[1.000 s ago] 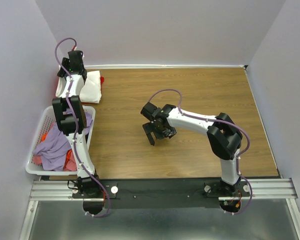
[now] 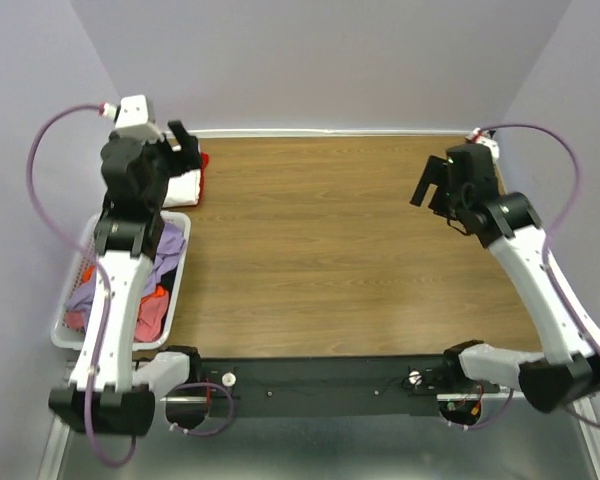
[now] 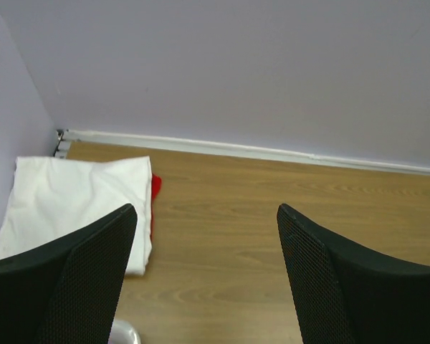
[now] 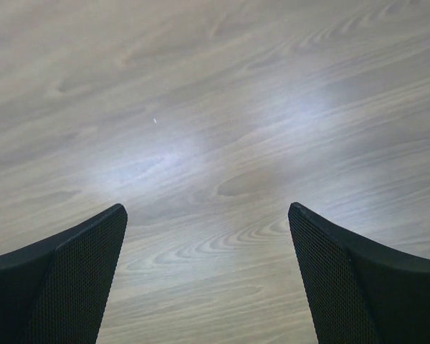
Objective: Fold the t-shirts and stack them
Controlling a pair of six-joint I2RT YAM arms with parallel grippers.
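Note:
A folded white shirt point(image 3: 79, 204) lies flat in the far left corner of the table, with a bit of red cloth point(image 3: 155, 188) peeking out along its right side. My left gripper, fingers spread and empty, is raised over the table's left side; in the top view its arm covers much of the shirt. Purple point(image 2: 167, 250) and coral point(image 2: 152, 318) garments lie crumpled in the white basket point(image 2: 179, 272) at the left, partly hidden by that arm. Over the bare right part of the table, my right gripper is open with nothing between its fingers.
The wooden tabletop point(image 2: 300, 240) is bare from the middle to the right. Walls enclose it at the back and sides, with a white rail point(image 2: 330, 132) along the back edge. The dark front beam point(image 2: 310, 385) runs between the arm bases.
The left arm has lifted back from the white shirt, which now lies flat with the gripper clear of it. My right arm has swung from the middle of the table to the right and up.

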